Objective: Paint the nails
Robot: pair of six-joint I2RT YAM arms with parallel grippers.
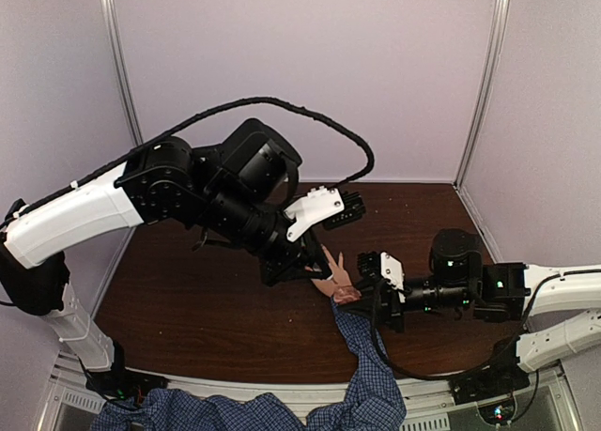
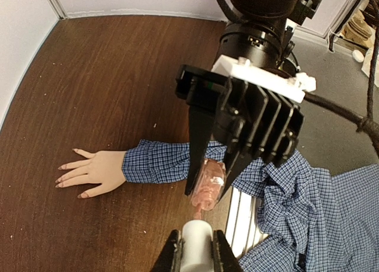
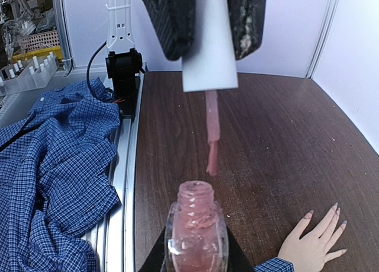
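My left gripper is shut on the white cap [image 2: 197,236] of the brush, whose pink-coated bristles [image 3: 212,156] hang just above the open bottle. My right gripper is shut on the pink polish bottle [image 3: 196,233], neck up, below the brush. A mannequin hand [image 2: 95,171] in a blue checked sleeve [image 2: 154,162] lies on the table beyond them, fingers spread.
The dark wood table [image 1: 188,309] is mostly clear. Crumpled checked cloth [image 3: 53,141] lies along the front edge. A tray of small white bottles [image 3: 29,73] stands off at the side in the right wrist view. Walls surround the table.
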